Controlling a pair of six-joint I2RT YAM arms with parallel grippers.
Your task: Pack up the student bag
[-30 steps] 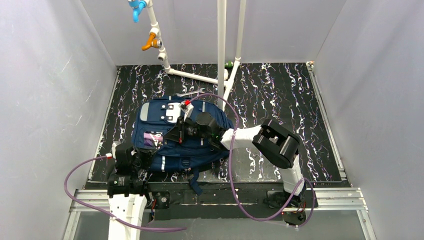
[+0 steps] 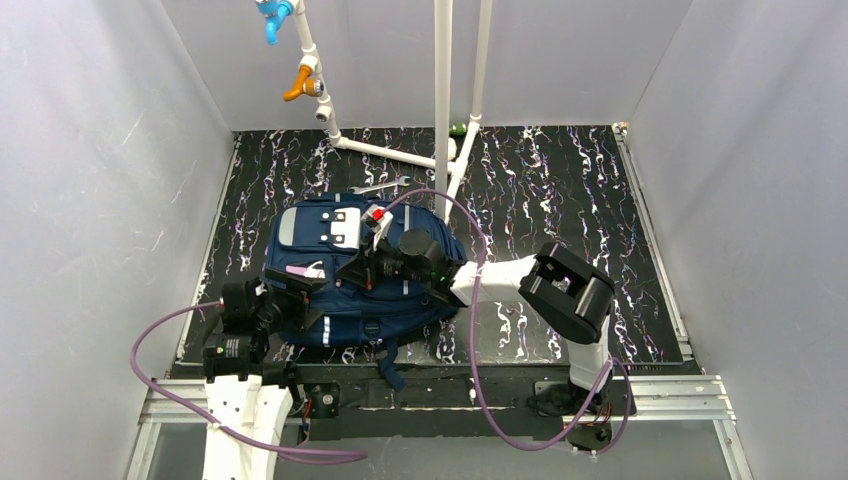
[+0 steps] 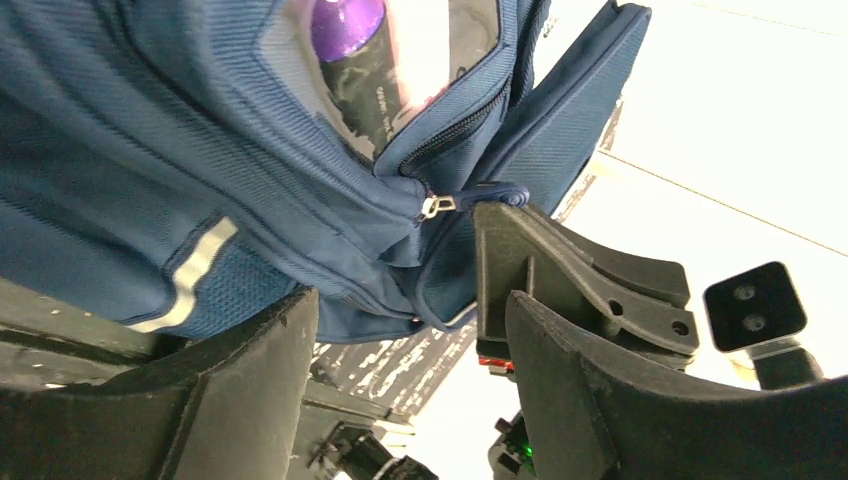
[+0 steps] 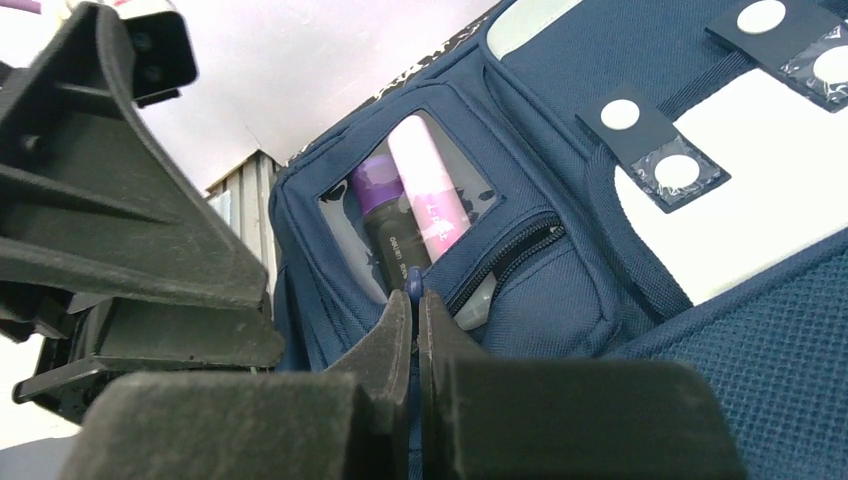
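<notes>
A navy backpack (image 2: 390, 310) lies flat on the dark patterned table. Through the clear window of its side pocket show a purple-capped black bottle (image 4: 390, 225) and a pink tube (image 4: 430, 185). The pocket's zipper (image 4: 505, 262) is partly open beside this window. My right gripper is shut on the small blue zipper pull (image 3: 490, 194), which sticks up between its fingertips. Facing the bag's side, my left gripper stands open with nothing between its fingers, close to the pocket and the right gripper. The left gripper partly covers the pocket from above.
A wrench (image 2: 382, 186) lies just behind the bag. White pipes (image 2: 400, 155) with a blue valve and an orange valve rise at the back. Purple hoses (image 2: 475, 340) loop from both arms. The table's right side is clear.
My left gripper has shifted up and right over the pocket, now covering more of its window. The right gripper has edged slightly right since about a second ago.
</notes>
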